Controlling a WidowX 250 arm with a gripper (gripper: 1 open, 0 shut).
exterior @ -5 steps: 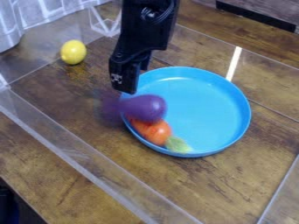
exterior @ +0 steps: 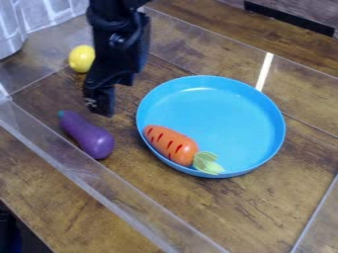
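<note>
The black gripper (exterior: 101, 101) hangs open over the wooden table at the left of the blue plate, a little above and behind a purple eggplant (exterior: 86, 134), with nothing seen between its fingers. The eggplant lies on the table beside the plate. An orange toy carrot (exterior: 172, 142) with pale green leaves lies in the front left part of the blue plate (exterior: 232, 111).
A yellow lemon (exterior: 81, 57) sits at the back left, behind the arm. A white object (exterior: 8, 22) stands in the top left corner. Clear strips border the front left and right. The table right of the plate is free.
The gripper has moved left, away from over the plate. The eggplant, seen over the carrot about a second ago, now shows on the table left of the plate.
</note>
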